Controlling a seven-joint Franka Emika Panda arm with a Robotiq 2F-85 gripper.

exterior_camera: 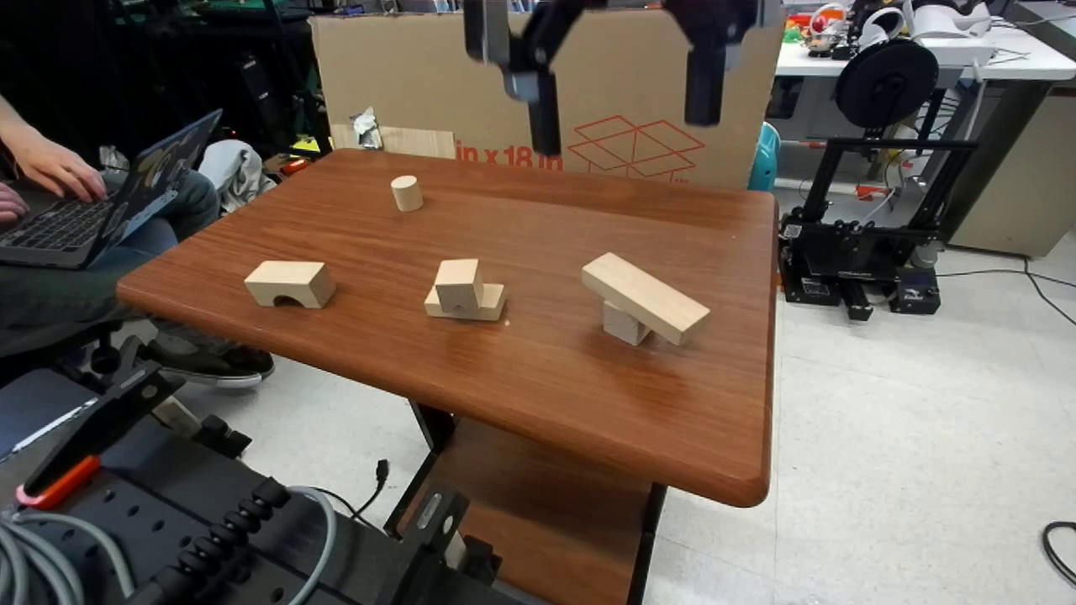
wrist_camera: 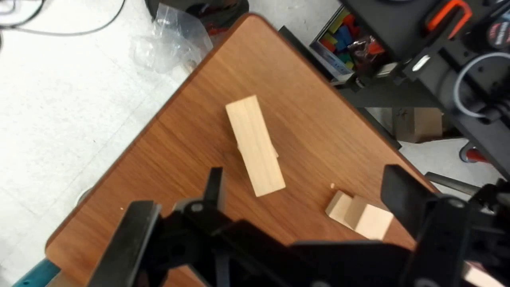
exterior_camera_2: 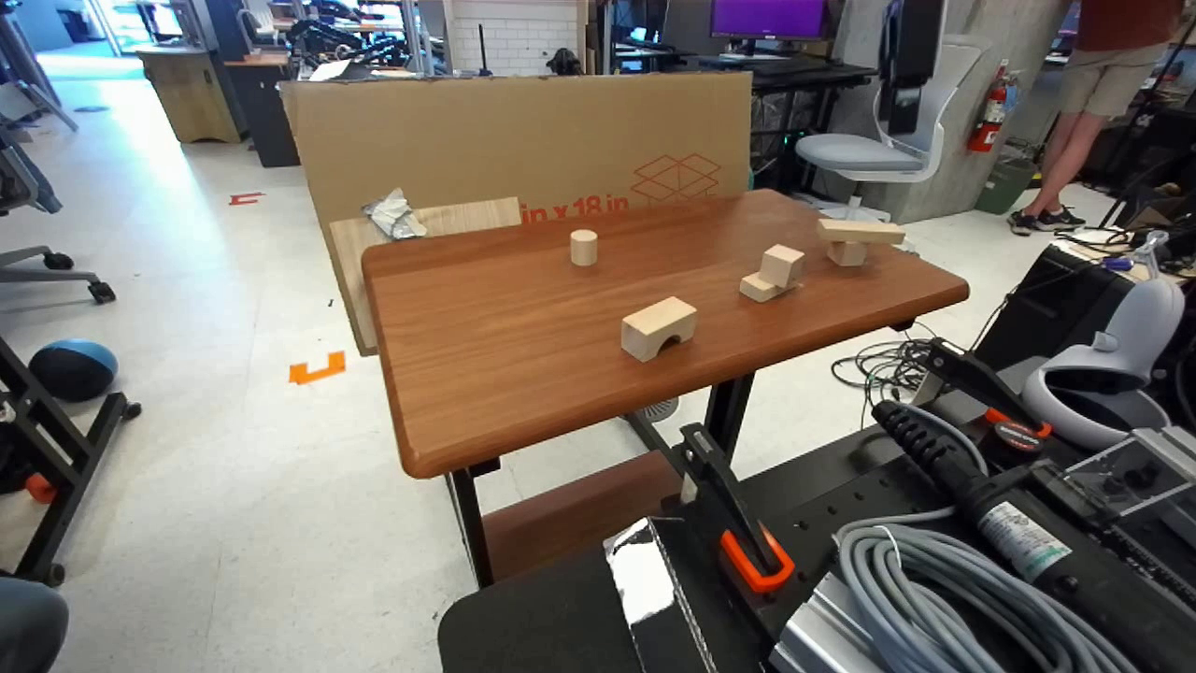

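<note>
My gripper [exterior_camera: 625,126] hangs high above the table, its fingers wide apart and nothing between them. Below and in front of it, a long flat block [exterior_camera: 646,297] lies across a small block [exterior_camera: 625,323]; in the wrist view the long block [wrist_camera: 255,146] hides nearly all of its support. A cube [exterior_camera: 460,284] rests on a thin flat block [exterior_camera: 489,302] mid-table. Toward the front left sits an arch block [exterior_camera: 290,282], with its cut-out facing down. Farther back stands an upright cylinder [exterior_camera: 406,192]. Only part of the gripper [exterior_camera_2: 903,107] shows in exterior view 2.
The wooden table [exterior_camera: 565,403] has clear space between the blocks and along its front right. A large cardboard sheet [exterior_camera: 403,71] stands behind the far edge. A person with a laptop [exterior_camera: 151,192] sits at the left.
</note>
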